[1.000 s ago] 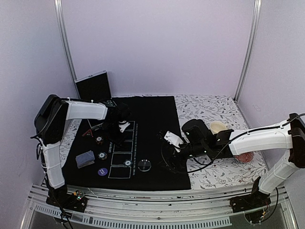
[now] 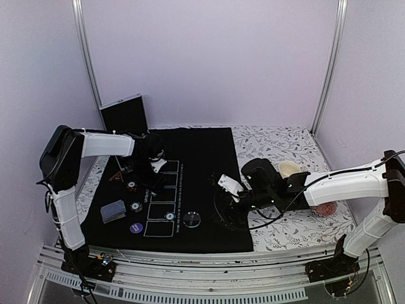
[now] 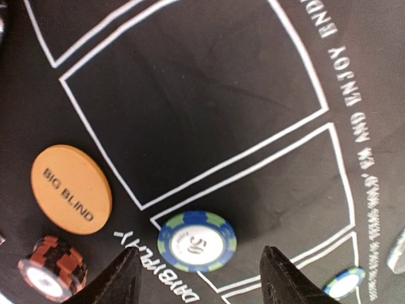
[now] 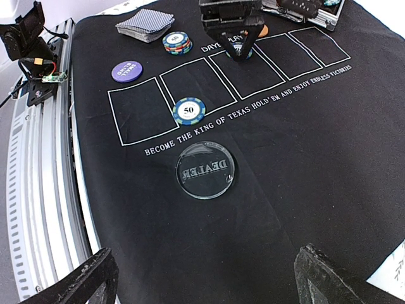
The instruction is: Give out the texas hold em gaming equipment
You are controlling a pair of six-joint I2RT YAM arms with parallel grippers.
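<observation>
My left gripper is open over the mat, nothing held. A blue-green chip (image 3: 197, 242) lies flat below, appearing between its fingers in the left wrist view, across the lower corner of a white-outlined box. To its left are the orange BIG BLIND button (image 3: 71, 189) and a red-and-white chip stack (image 3: 52, 268). Another blue-green chip, marked 50 (image 4: 189, 111), rests on a boundary between boxes. The clear DEALER disc (image 4: 205, 170) lies below the lettering. My right gripper stands open above bare mat, apart from the disc.
On the mat's left are a purple SMALL BLIND button (image 4: 127, 71), a chip stack (image 4: 177, 43) and a card deck (image 4: 145, 25). The open case (image 2: 123, 115) stands at back left. A cream cup (image 2: 288, 168) sits right of the mat. Mat centre is clear.
The right arm is still.
</observation>
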